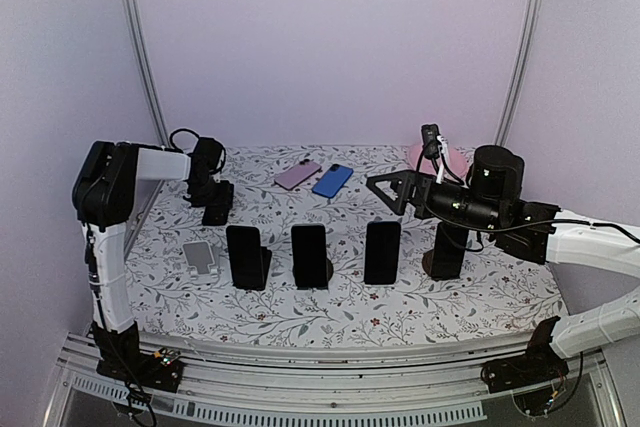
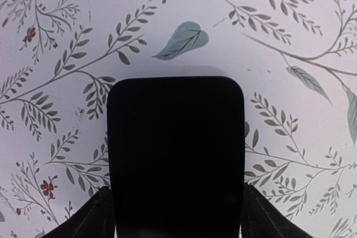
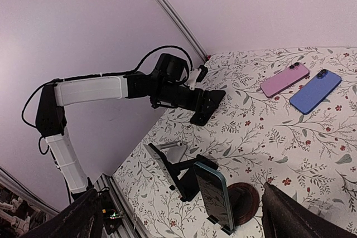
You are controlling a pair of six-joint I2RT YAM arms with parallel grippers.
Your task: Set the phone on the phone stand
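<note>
A black phone (image 1: 218, 209) (image 2: 175, 143) lies flat at the back left of the table. My left gripper (image 1: 205, 187) is low over it, its fingertips on either side of the phone in the left wrist view; whether they grip it I cannot tell. An empty silver stand (image 1: 200, 255) is at the front left. A row of black phones (image 1: 309, 255) stands upright along the front, at least some on stands. My right gripper (image 1: 393, 192) hangs open above the right half, nothing between its fingers.
A pink phone (image 1: 297, 174) and a blue phone (image 1: 332, 181) lie at the back middle. A pink round object (image 1: 455, 161) is at the back right, partly behind the right arm. The middle of the table is clear.
</note>
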